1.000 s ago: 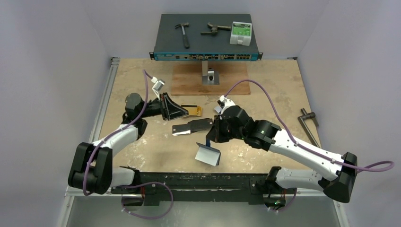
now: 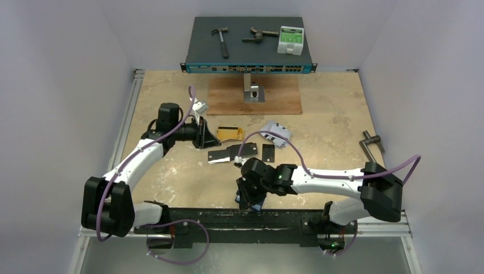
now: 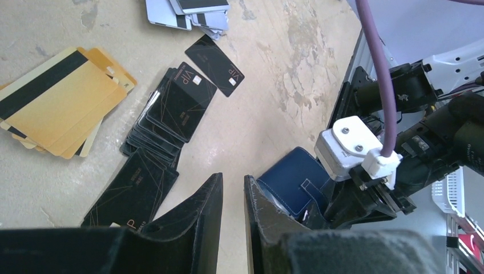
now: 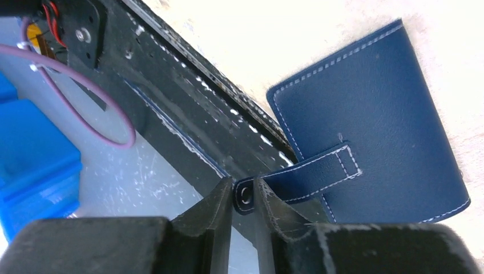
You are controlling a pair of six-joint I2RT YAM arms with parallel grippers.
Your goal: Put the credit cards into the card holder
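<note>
A navy card holder (image 4: 382,131) lies folded over at the table's front edge, its strap (image 4: 302,180) reaching across toward the right gripper. The fingers there stand slightly apart, the strap's snap end showing between them. From above, this gripper (image 2: 244,200) hides most of the holder (image 2: 258,204). My left gripper (image 2: 217,144) is part open over the table, nothing between its fingertips. Below it are gold cards (image 3: 60,100), black cards (image 3: 174,108) in a fanned row, one separate black card (image 3: 214,65), and silver cards (image 3: 188,11).
Behind the cards stands a wooden board (image 2: 222,100) with a metal bracket (image 2: 254,94). A dark rack unit (image 2: 245,51) at the back carries a hammer, a brownish metal piece and a green-white box (image 2: 291,40). A metal tool (image 2: 371,145) rests at the right edge. The right part of the table is otherwise clear.
My right gripper has moved down and toward the front edge, and the holder, previously showing its pale inside, is now folded over. The left gripper has shifted slightly left and toward the front.
</note>
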